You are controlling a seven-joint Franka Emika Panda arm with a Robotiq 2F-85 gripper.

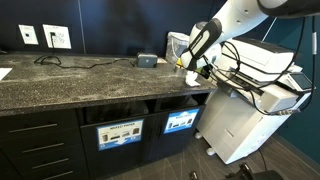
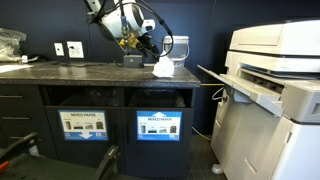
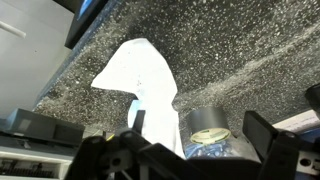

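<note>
My gripper stands open over the counter in the wrist view, a dark finger at the left and another at the right. A crumpled white paper or cloth lies below, stretching down between them. Just right of it is a grey-topped round thing with a clear, shiny lower part, perhaps a bottle or jar. Neither is seen to be gripped. The white piece also shows at the counter's right end in exterior view 2, under the arm.
The dark speckled counter is largely clear to the left. A dark box with a cable sits near the wall. A large white printer with an extended tray stands right of the counter. Two bins marked "mixed paper" sit below.
</note>
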